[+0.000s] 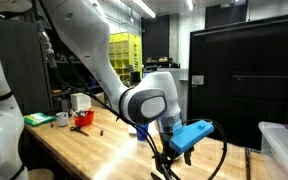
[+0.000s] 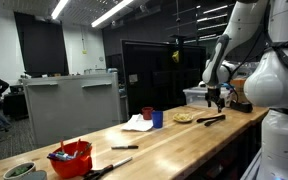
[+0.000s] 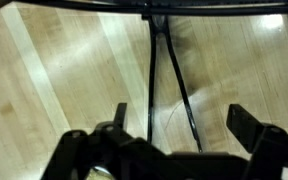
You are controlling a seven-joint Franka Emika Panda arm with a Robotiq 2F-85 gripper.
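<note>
My gripper stands open above the wooden table, its two fingers well apart. In the wrist view, a dark, tong-like object [image 3: 152, 75] with two thin legs lies on the table and runs down into the space between the fingers. Its legs join near the top edge and spread toward the bottom. Exterior view 2 has the gripper [image 2: 213, 106] at the far right, over a dark object [image 2: 212, 120] on the table. From exterior view 1, the arm and its cables largely hide the fingertips.
A red container [image 2: 70, 160] with utensils, a blue cup [image 2: 157, 120], a red mug [image 2: 147, 113], a white cloth [image 2: 138, 123] and a yellowish plate [image 2: 182, 117] stand elsewhere on the table. A translucent bin [image 1: 283, 150] is at the right. Bare wood lies across the table's middle.
</note>
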